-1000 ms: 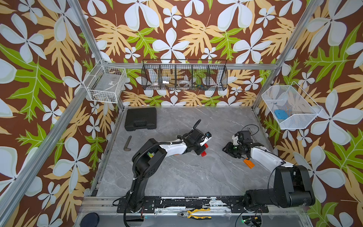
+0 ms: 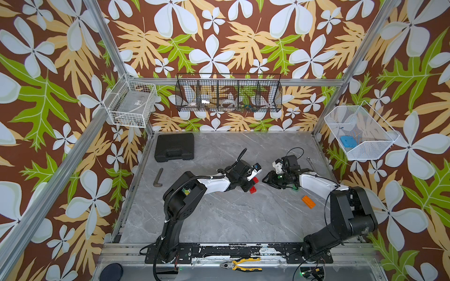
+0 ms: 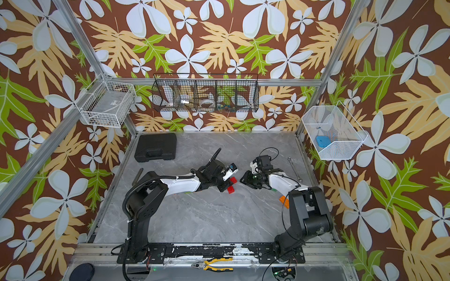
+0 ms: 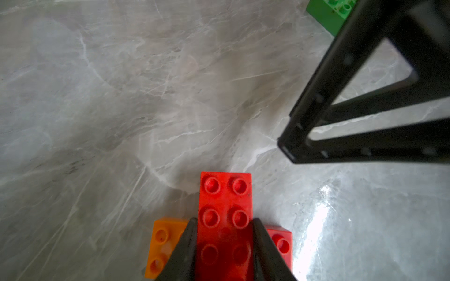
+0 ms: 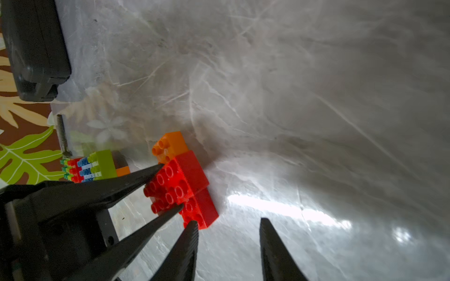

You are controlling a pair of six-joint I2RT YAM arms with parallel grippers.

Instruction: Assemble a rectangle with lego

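A red brick [image 4: 225, 196] lies across an orange brick [image 4: 161, 236] and a second red brick [image 4: 282, 244], its far end sticking out beyond them. On both of its sides the fingers of my left gripper touch it. The right wrist view shows the same group, with the upper red brick [image 5: 189, 173] between the left fingers. To the right of the group, my right gripper stands open above the table, nothing between its fingers. Part of that gripper also shows large in the left wrist view.
A green brick [image 4: 328, 14] and an orange brick [image 2: 308, 201] lie near the right arm. Several coloured bricks [image 5: 100, 166] are beyond the left gripper. A black case [image 2: 174, 147] sits back left. The front middle of the table is clear.
The left arm looks still.
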